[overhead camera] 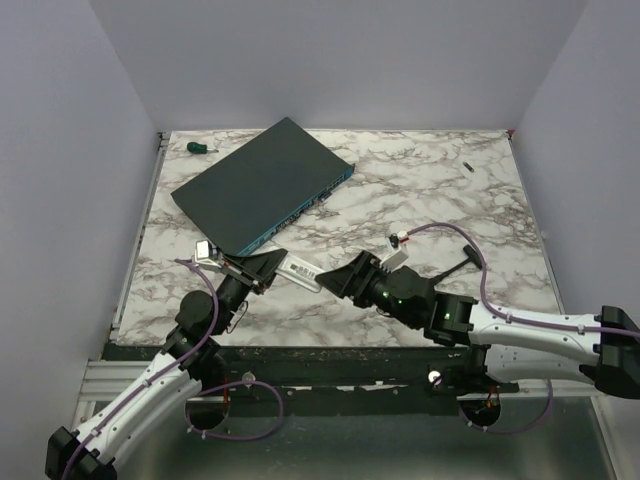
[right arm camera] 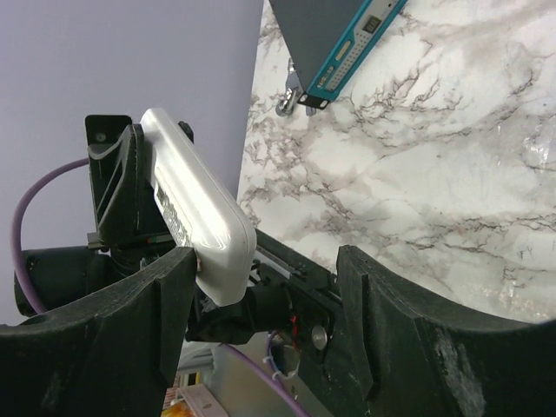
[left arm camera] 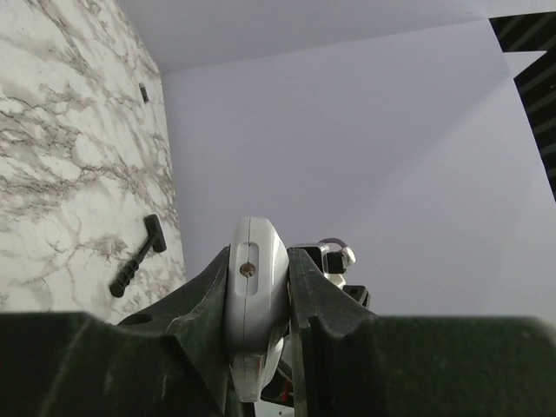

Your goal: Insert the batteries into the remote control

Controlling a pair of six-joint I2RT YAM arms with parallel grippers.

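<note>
The white remote control (overhead camera: pixel 298 270) is held in the air near the front middle, my left gripper (overhead camera: pixel 275 262) shut on its left end; in the left wrist view the remote (left arm camera: pixel 256 308) stands between the fingers, and in the right wrist view the remote (right arm camera: pixel 200 217) points toward my right gripper. That gripper's fingers stand apart, its left finger at the remote's near end, touching or very close; the right finger is clear of it. No batteries can be clearly identified.
A large dark slab (overhead camera: pixel 260 180) lies at the back left with a screwdriver (overhead camera: pixel 197 148) beside it. A hammer (overhead camera: pixel 462 262) lies at the right, a small dark item (overhead camera: pixel 468 167) at the back right. A small metal item lies on the marble tabletop by the slab's near corner.
</note>
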